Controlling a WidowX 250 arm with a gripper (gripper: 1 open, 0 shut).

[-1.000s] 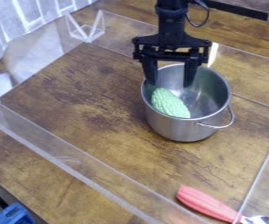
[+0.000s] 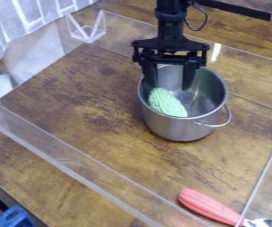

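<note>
A steel pot with a wire handle stands right of centre on the wooden table. A pale green ridged object lies inside it, toward the left. My black gripper hangs over the pot's back part, fingers pointing down at or just inside the rim; whether they hold anything I cannot tell.
A red-handled utensil lies at the front right. Clear plastic barriers edge the table at left, front and right. A blue object sits at the bottom left corner. The table's left middle is clear.
My gripper has shifted slightly left and down over the pot. The pot appears to have moved very slightly left.
</note>
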